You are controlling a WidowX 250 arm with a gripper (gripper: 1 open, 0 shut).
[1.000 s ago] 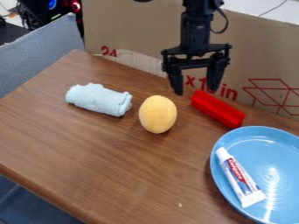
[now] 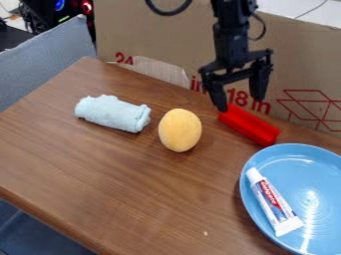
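Note:
My black gripper [image 2: 236, 92] hangs open at the upper middle, above the left end of a red cylinder [image 2: 248, 126], with nothing visible between its fingers. The cylinder lies on the wooden table against the cardboard backdrop. A yellow oval object [image 2: 180, 129] sits left of it, and a folded pale blue cloth [image 2: 114, 114] lies farther left. At the lower right a blue plate [image 2: 325, 194] holds a white toothpaste tube [image 2: 273, 202].
The cardboard backdrop [image 2: 160, 35] stands along the back of the table. A grey padded edge [image 2: 40, 75] borders the left side. The front left of the table [image 2: 94, 179] is bare.
The objects on the table have not visibly moved.

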